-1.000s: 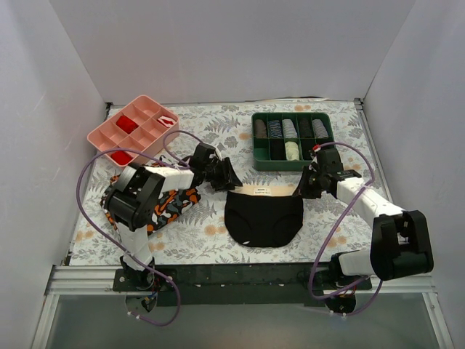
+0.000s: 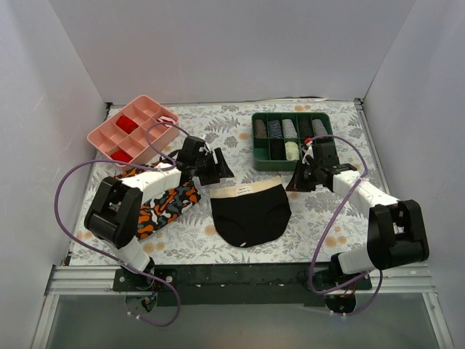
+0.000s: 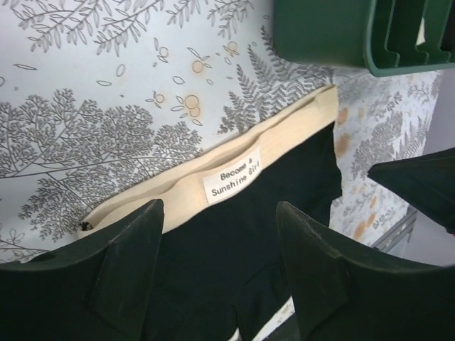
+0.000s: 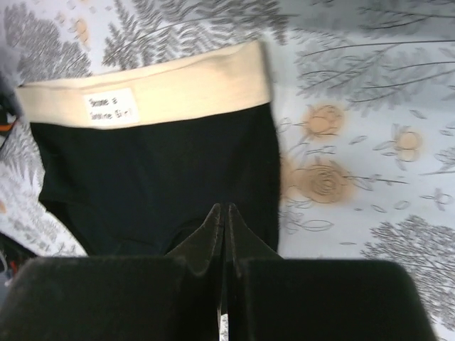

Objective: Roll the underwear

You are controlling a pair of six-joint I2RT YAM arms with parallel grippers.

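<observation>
Black underwear [image 2: 251,218] with a beige waistband [image 2: 245,189] lies flat between my two arms, waistband toward the back and a little higher on its right. A white printed label shows on the band in both wrist views. My left gripper [image 2: 227,163] is at the band's left end, fingers parted and nothing between its fingers; in the left wrist view the fingers [image 3: 128,263] stand above the cloth. Beside the band's right end is my right gripper [image 2: 296,186], shut; in the right wrist view its closed tips [image 4: 224,209] appear over the black fabric, with nothing visible between them.
A green divided box [image 2: 290,166] of rolled items stands just behind the underwear. At the back left is a pink divided box [image 2: 109,136] with red items. Patterned cloth [image 2: 167,211] lies under the left arm. Right of the underwear the table is bare.
The underwear has shifted left and tilted, its right end now higher. My left gripper moved left. The right gripper moved a little left.
</observation>
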